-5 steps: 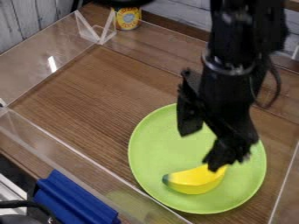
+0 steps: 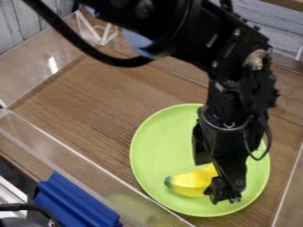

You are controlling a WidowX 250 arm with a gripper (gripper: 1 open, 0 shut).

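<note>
A yellow banana (image 2: 189, 183) lies on a green plate (image 2: 154, 151) in the middle right of the camera view. My black gripper (image 2: 211, 168) is down over the plate at the banana's right end, open, its fingers around or just beside that end; the contact is hard to make out.
A blue object (image 2: 73, 201) sits at the bottom left. Clear plastic walls border the wooden surface (image 2: 85, 102) on the left and front. Another blue item is at the back, mostly behind my arm. The wooden surface left of the plate is clear.
My arm and gripper have moved down and toward the banana, uncovering more of the background at upper right. The banana and plate look about the same.
</note>
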